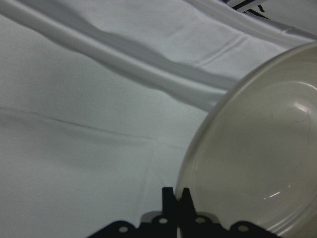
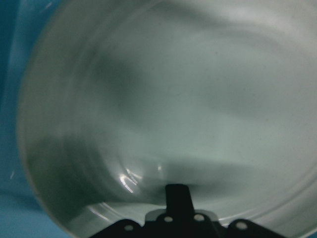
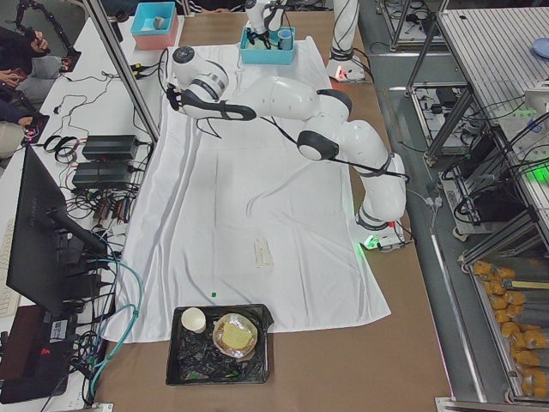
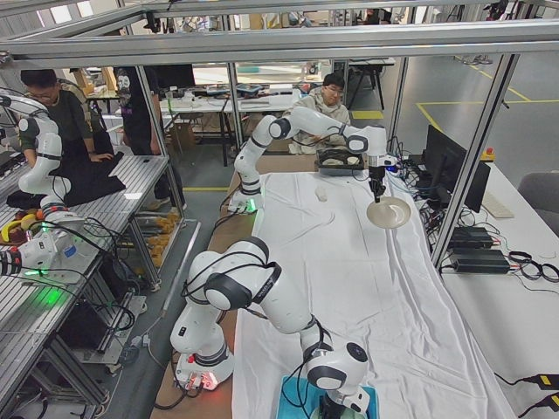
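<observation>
A cream plate (image 4: 389, 212) hangs from my left gripper (image 4: 377, 192), whose fingers are shut on its rim in the left wrist view (image 1: 177, 196); the arm hides it in the camera left view. My right gripper is down in a blue bin (image 3: 267, 56), over a pale round dish (image 2: 168, 109) that fills the right wrist view. Whether its fingers are shut or grip that dish is unclear.
A white cloth (image 3: 249, 215) covers the table, mostly clear. A black tray (image 3: 218, 369) with a white cup (image 3: 194, 319) and a food plate (image 3: 233, 336) stands at one end. Monitor and cables line the side.
</observation>
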